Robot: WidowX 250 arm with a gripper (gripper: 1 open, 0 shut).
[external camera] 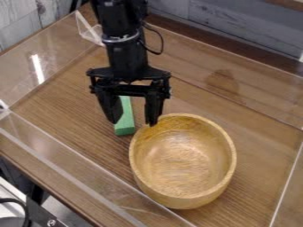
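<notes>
A black robot gripper [133,110] hangs over the middle of the table, open, with its two dark fingers spread apart. Just under and behind it a green block [126,125] lies on the wood, partly hidden by the gripper. To the right of the block sits a round yellowish wooden bowl [182,182], empty.
The wooden tabletop [53,115] is otherwise mostly clear, with free room left and behind. A low panelled wall runs along the back. A dark cable shows at the lower left corner, beyond the table edge.
</notes>
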